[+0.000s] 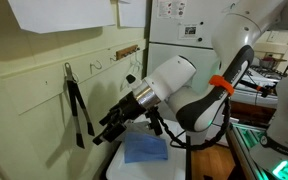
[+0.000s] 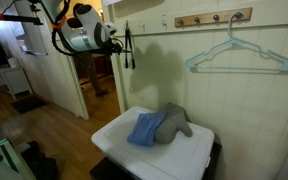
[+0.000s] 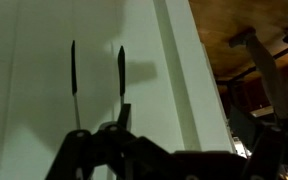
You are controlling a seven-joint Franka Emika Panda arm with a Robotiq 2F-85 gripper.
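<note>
A black, two-legged tool, like tongs (image 1: 79,107), hangs from a hook on the white panelled wall; it shows in exterior view 2 as tongs (image 2: 128,48). In the wrist view, two dark pointed ends of the tongs (image 3: 122,68) stand apart against the wall. My gripper (image 1: 114,122) is open, to the right of the tongs in exterior view 1. Exterior view 2 has the gripper (image 2: 115,46) close beside them. I cannot tell whether they touch. Blue cloth (image 2: 147,128) and grey cloth (image 2: 172,123) lie on a white surface (image 2: 189,157) below.
A pale blue hanger (image 2: 241,57) hangs from a wooden hook rack (image 2: 212,18) along the wall. More hooks run between the rack and the tongs. A white fridge (image 1: 179,75) stands behind. Wooden floor (image 2: 76,128) is clear left of the white surface.
</note>
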